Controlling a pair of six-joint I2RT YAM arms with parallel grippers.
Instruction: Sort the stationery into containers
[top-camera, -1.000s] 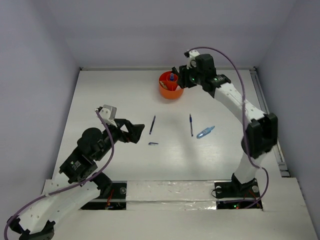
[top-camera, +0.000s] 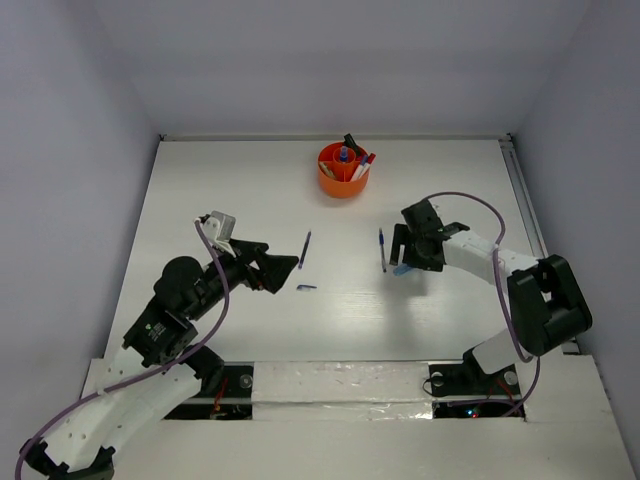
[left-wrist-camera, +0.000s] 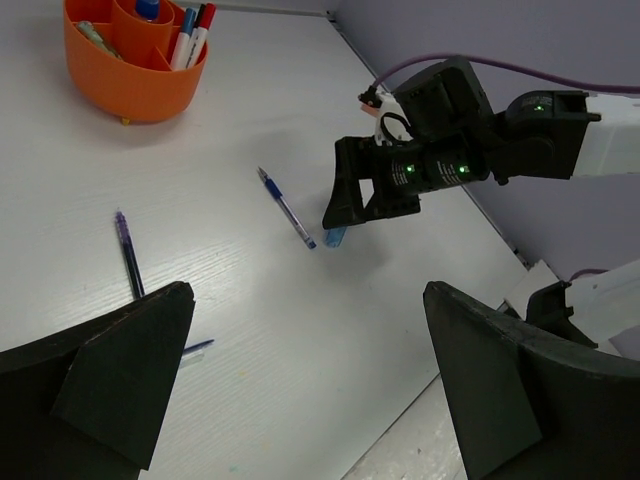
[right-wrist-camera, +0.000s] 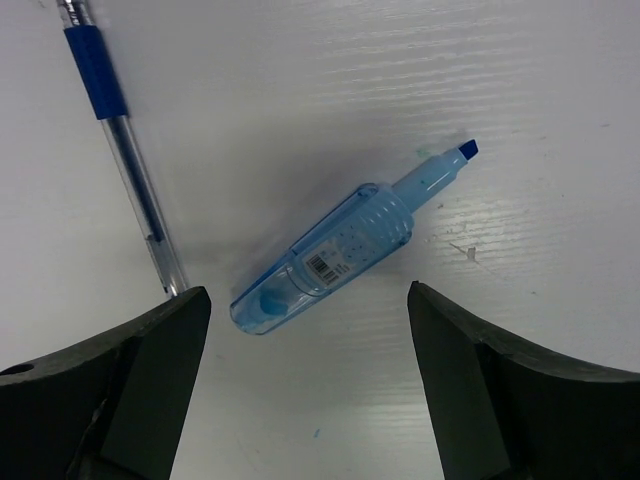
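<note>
My right gripper (top-camera: 398, 246) is open, low over a light-blue highlighter (right-wrist-camera: 335, 260), which lies diagonally between and just beyond its fingers in the right wrist view. A blue pen (top-camera: 382, 250) lies to its left. My left gripper hangs open above the table near a dark pen (top-camera: 304, 250) and a small purple-blue item (top-camera: 306, 287), partly hidden in the left wrist view. An orange organiser (top-camera: 343, 188) at the back holds markers and other stationery.
The white table (top-camera: 220, 170) is clear at the back left and between the organiser and the pens. Grey walls surround it on the back and sides.
My right gripper has come down from beside the organiser at the back to over the highlighter. My left arm has shifted slightly to the right.
</note>
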